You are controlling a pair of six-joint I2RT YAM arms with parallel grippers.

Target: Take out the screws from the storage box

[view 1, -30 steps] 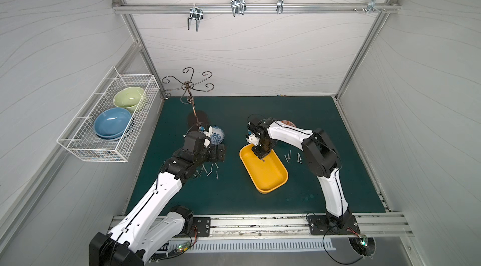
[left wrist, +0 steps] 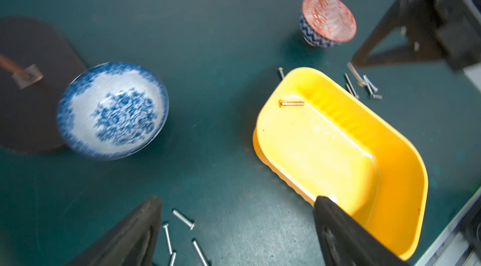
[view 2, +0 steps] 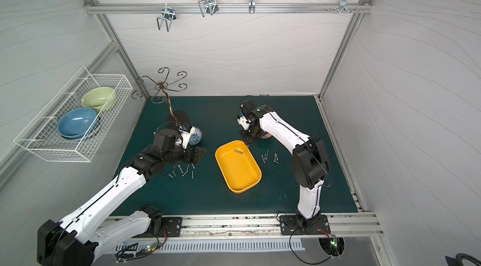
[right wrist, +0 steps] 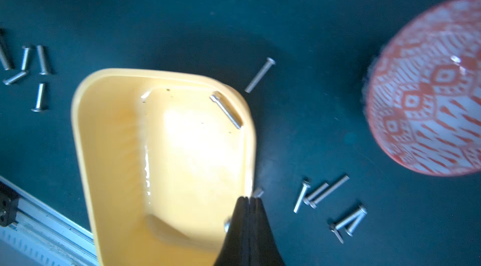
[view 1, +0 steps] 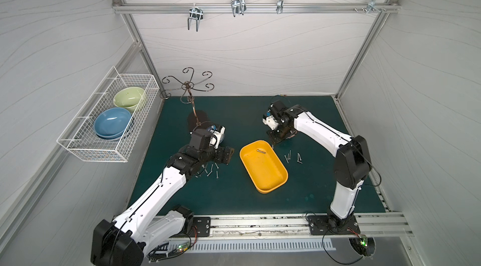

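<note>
The yellow storage box [view 1: 264,173] stands mid-table, with one screw [left wrist: 291,103] lying inside near its far end. My right gripper is shut over the box's far right rim. A screw [right wrist: 257,192] shows on both sides of its fingertips, its head [right wrist: 228,225] to the left. In the left wrist view a screw [left wrist: 356,74] hangs at that gripper's tips. Left of the box, my left gripper is open and empty, with loose screws [left wrist: 199,252] on the table beneath it.
A blue-and-white bowl [left wrist: 116,110] sits by a dark stand base [left wrist: 35,110]. A red-patterned bowl [right wrist: 431,90] stands behind the right arm. Several screws [right wrist: 320,193] lie right of the box and one screw [right wrist: 260,74] behind it. The wire basket [view 1: 95,153] hangs left.
My right gripper has moved from over the box's far end to the right and back, uncovering the screw inside. The left gripper has shifted slightly right.
</note>
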